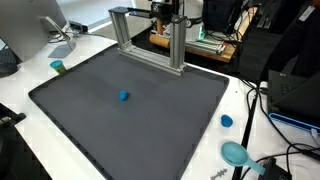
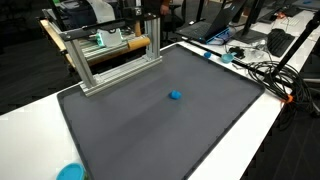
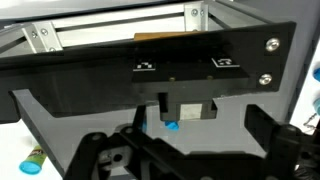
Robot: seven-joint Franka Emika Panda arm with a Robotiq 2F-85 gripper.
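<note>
On the dark grey mat lies a small blue object (image 1: 123, 95), also seen as a blue piece (image 2: 175, 95) in exterior view 2. In the wrist view my gripper is open, its black fingers spread to either side. Between and ahead of them is a small block with a grey face (image 3: 190, 103), against a black bar (image 3: 100, 78). I cannot tell whether the fingers touch it. The blue object (image 3: 172, 126) shows past the bar, below. Both exterior views crop most of the arm at the top edge.
A metal frame (image 1: 150, 58) stands at the mat's far edge. The mat (image 1: 125, 130) is otherwise clear. Near its borders are a green-sided cup (image 1: 58, 66), a blue disc (image 1: 227, 121) and a teal bowl (image 1: 240, 155). Black cables run along the right side in exterior view 1.
</note>
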